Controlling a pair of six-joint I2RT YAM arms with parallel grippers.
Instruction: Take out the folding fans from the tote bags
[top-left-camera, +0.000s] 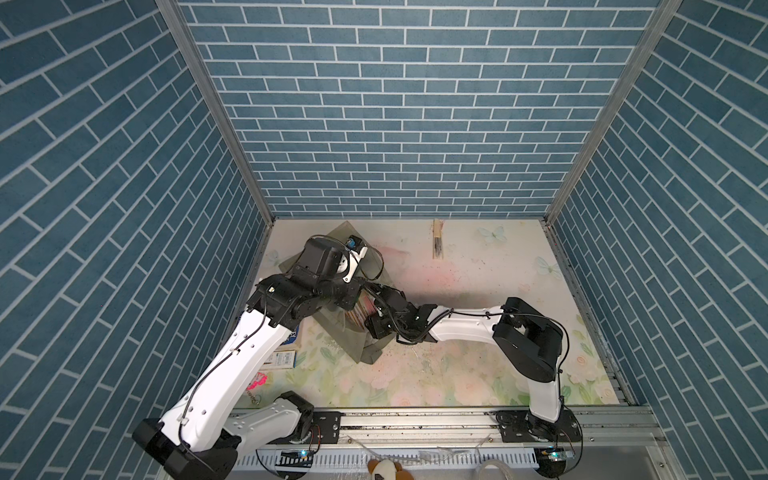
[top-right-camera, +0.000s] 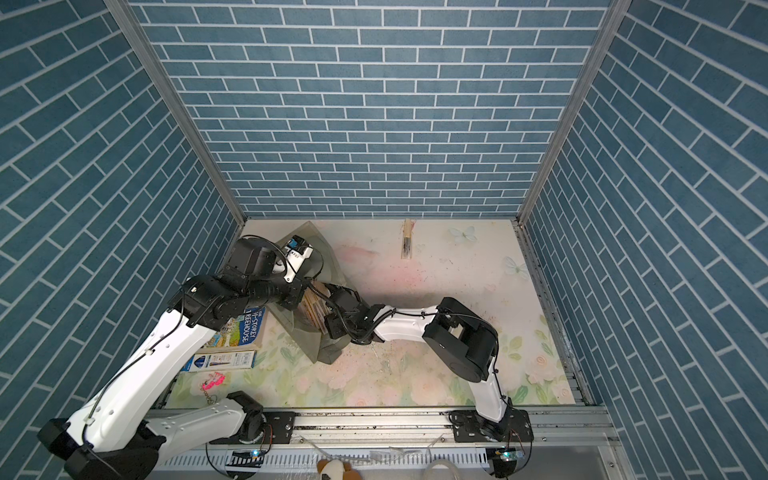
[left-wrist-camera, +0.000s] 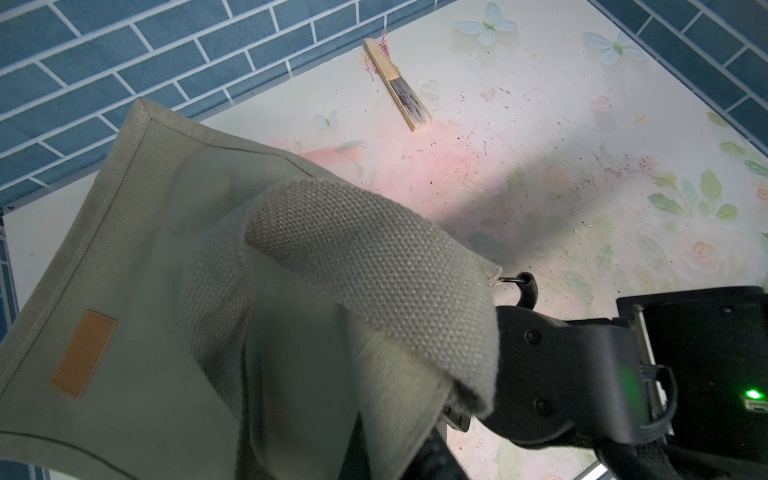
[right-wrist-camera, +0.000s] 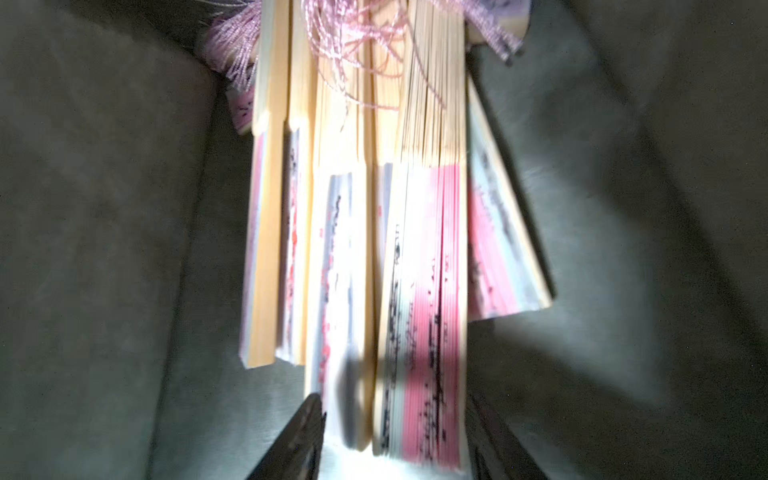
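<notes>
A grey-green canvas tote bag (left-wrist-camera: 120, 272) lies at the table's left, open toward my right gripper. Inside it several closed folding fans (right-wrist-camera: 420, 336) with pink tassels fill the middle of the right wrist view, and the open fingers of my right gripper sit at their lower ends. My left gripper (top-left-camera: 353, 280) is at the bag's upper part; its fingertips are mostly hidden behind canvas and strap in the left wrist view, shut. One fan (left-wrist-camera: 397, 84) lies alone on the table at the back middle.
Books (top-right-camera: 240, 332), a boxed item (top-right-camera: 220, 360) and a pink trinket (top-right-camera: 212, 382) lie at the front left. The table (top-left-camera: 512, 264) is clear at the back right. Tiled walls enclose the back and sides.
</notes>
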